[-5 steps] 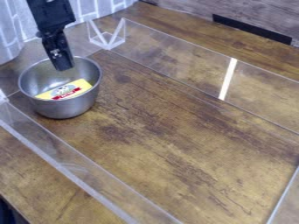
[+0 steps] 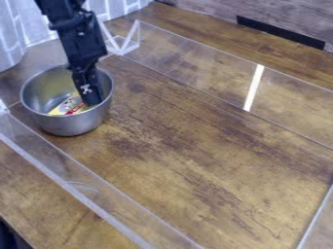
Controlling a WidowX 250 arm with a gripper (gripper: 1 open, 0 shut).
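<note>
A steel bowl (image 2: 58, 122) sits at the left of the wooden table, with a small yellow, red and white package (image 2: 66, 107) inside it. My black gripper (image 2: 86, 95) reaches down into the bowl from the upper left, its tips over the package and partly covering it. The fingers look close together; whether they touch or hold the package I cannot tell.
Clear plastic strips (image 2: 254, 89) run along the edges of the table (image 2: 189, 156). A small clear holder stands behind the bowl near the back left. The middle and right of the table are bare.
My gripper has moved down and slightly right from above the bowl into it, now hiding much of the package. The bowl stands where it was.
</note>
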